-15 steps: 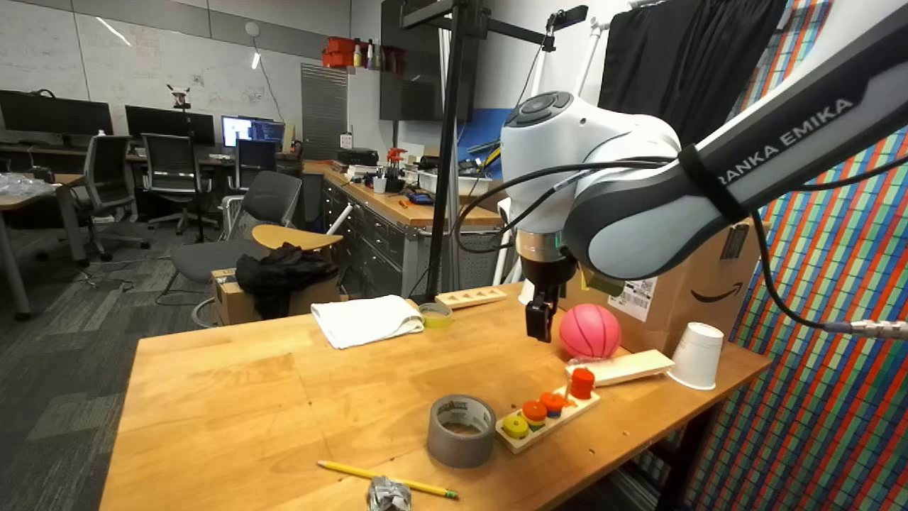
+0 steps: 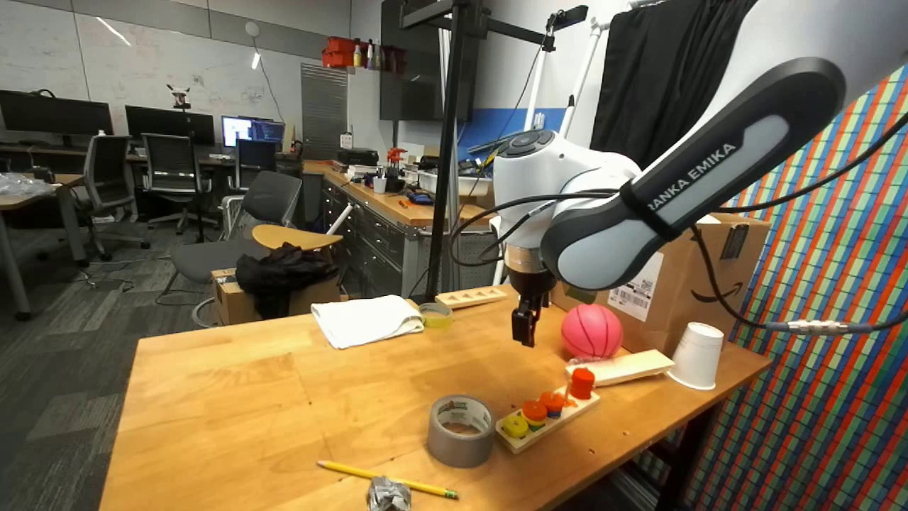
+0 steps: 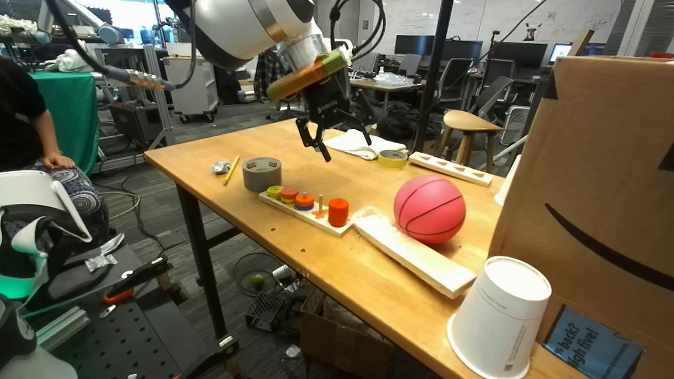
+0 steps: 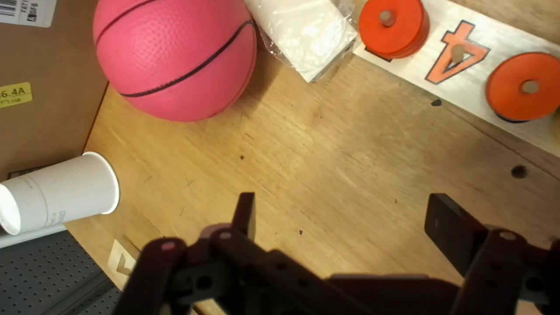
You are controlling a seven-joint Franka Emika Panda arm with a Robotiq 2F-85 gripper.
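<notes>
My gripper [image 3: 344, 148] hangs open above the table, its two fingers wide apart with only bare wood below them in the wrist view. One fingertip [image 4: 452, 225] shows at the right there. A pink ball [image 3: 429, 208] rests on the table beside a cardboard box. Close to it lies a pale wooden block [image 3: 410, 252] in clear wrap. A counting board [image 4: 409, 68] carries orange, red and yellow discs on pegs; its peg at the number 4 is bare. The grey tape roll [image 2: 460, 430] stands at the board's end.
A white cup [image 3: 499, 316] stands upside down near the box [image 3: 587, 189]. Toward the back are a white cloth [image 2: 366, 320], a yellow-green tape roll [image 2: 436, 316] and a notched wooden strip [image 2: 470, 297]. A pencil [image 2: 387, 480] lies near foil [image 2: 389, 494]. The table's middle is clear.
In exterior view 1 my arm and gripper have shifted left, and the gripper sits slightly lower. The objects on the table have not moved.
</notes>
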